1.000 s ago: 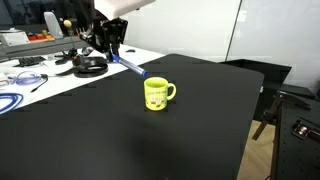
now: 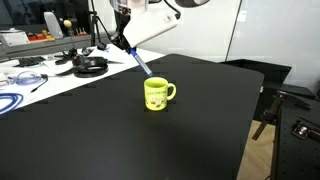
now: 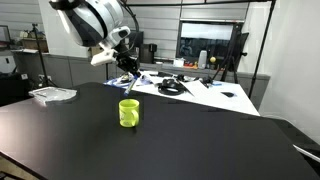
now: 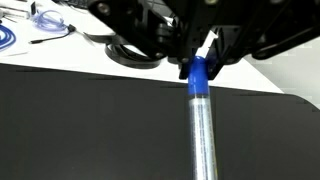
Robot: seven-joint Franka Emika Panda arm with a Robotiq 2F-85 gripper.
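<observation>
My gripper is shut on the blue end of a marker [image 4: 202,135] with a pale silvery barrel. In exterior view 1 the marker [image 2: 141,63] slants down to the right, its lower end close to the rim of a yellow-green mug [image 2: 156,96]. From exterior view 2 the marker [image 3: 131,86] appears over the upright mug [image 3: 129,115]. Whether its tip is above the opening or just behind the rim, I cannot tell. The mug, handle to the right in exterior view 1, is outside the wrist view.
The mug stands on a wide black table [image 2: 80,135], bare around it. Along the back lie dark headphones [image 2: 90,67] and blue cables [image 2: 10,101] on a white surface. A clear tray [image 3: 54,95] is at the left in exterior view 2.
The marker has tilted steeper and come right toward the mug, still in my gripper. The mug has stayed in place.
</observation>
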